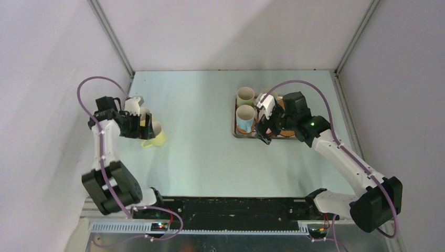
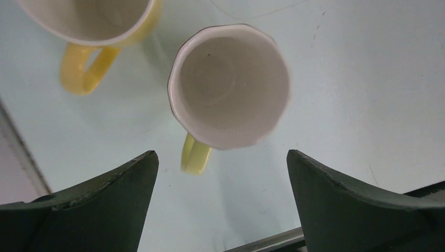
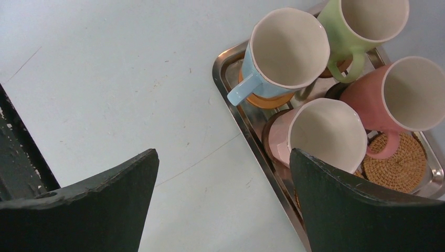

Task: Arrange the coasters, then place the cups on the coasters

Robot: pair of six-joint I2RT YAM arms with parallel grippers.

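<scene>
Two yellow cups stand on the left of the table. The nearer yellow cup [image 2: 231,86] sits upright in the left wrist view, its handle [image 2: 195,156] pointing toward the gap between the fingers. The other yellow cup [image 2: 105,21] is cut off at the upper left. Above and beside them hovers my left gripper [image 1: 145,126], open and empty. My right gripper is open too, over the near edge of the tray. On that tray, the blue cup [image 3: 287,52] stands on a brown coaster [image 3: 270,101], and a bare woven coaster [image 3: 396,163] lies at the far right.
The metal tray [image 3: 244,123] also bears a green cup [image 3: 362,23], a pink cup [image 3: 325,134] and a red cup [image 3: 406,94]. Between the yellow cups and the tray, the table [image 1: 197,142] is clear. A side wall [image 1: 57,105] rises close beside my left arm.
</scene>
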